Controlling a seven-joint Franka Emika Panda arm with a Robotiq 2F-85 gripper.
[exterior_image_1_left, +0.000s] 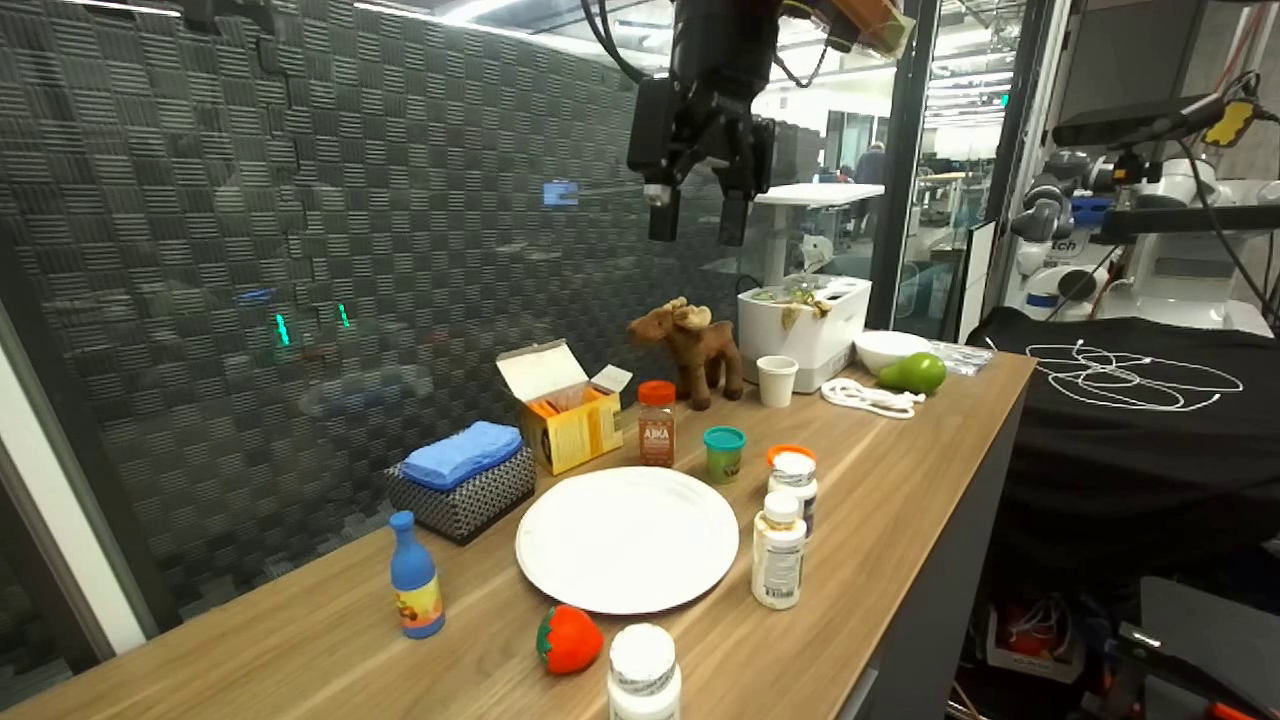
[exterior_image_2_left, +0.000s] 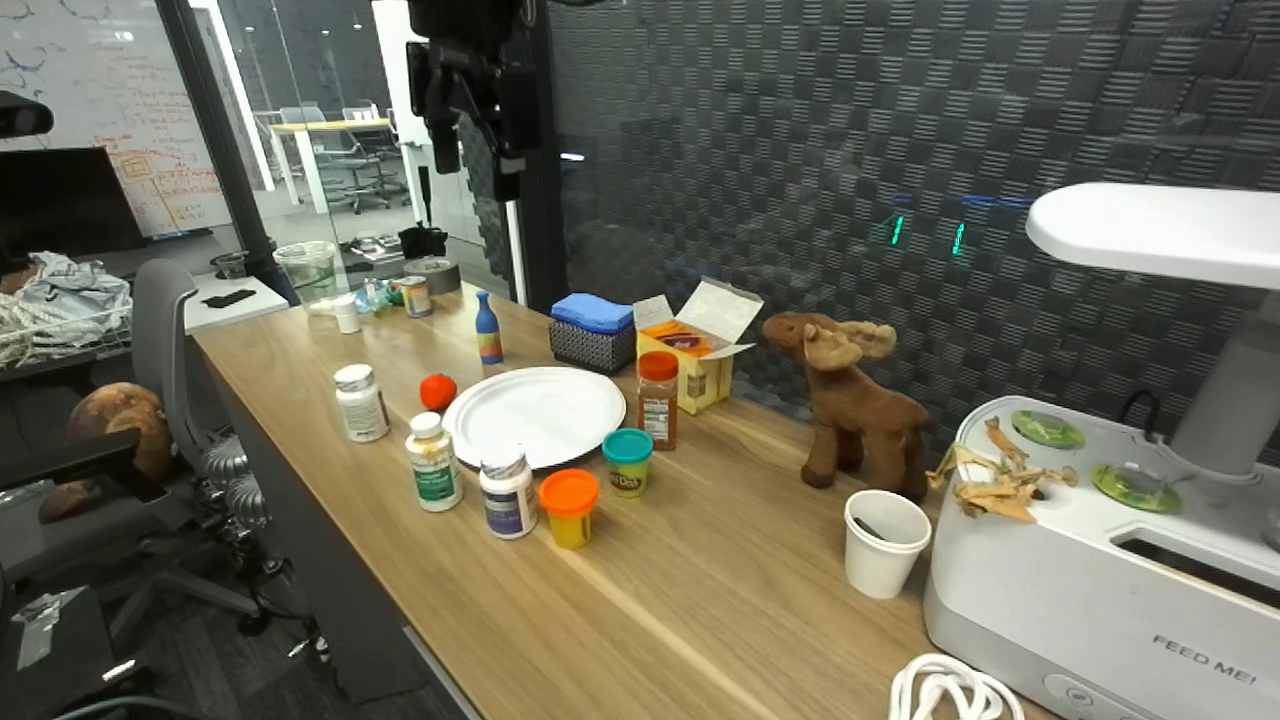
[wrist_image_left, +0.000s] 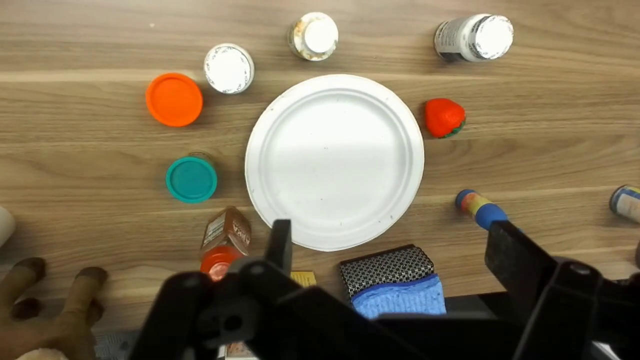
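My gripper hangs open, high above the wooden counter, with nothing between its fingers. Below it lies an empty white plate. A red toy strawberry rests beside the plate, apart from it. The blue bottle stands upright near the wall. On the plate's other side are a teal-lidded tub, an orange-lidded tub and a red-capped spice jar. White-capped bottles stand along the counter's front side. In the wrist view the dark fingers overlap the area behind the plate.
Along the wall stand a woven basket with a blue cloth, an open yellow box and a plush moose. Farther along are a paper cup and a white planter. Bare counter runs along the front edge.
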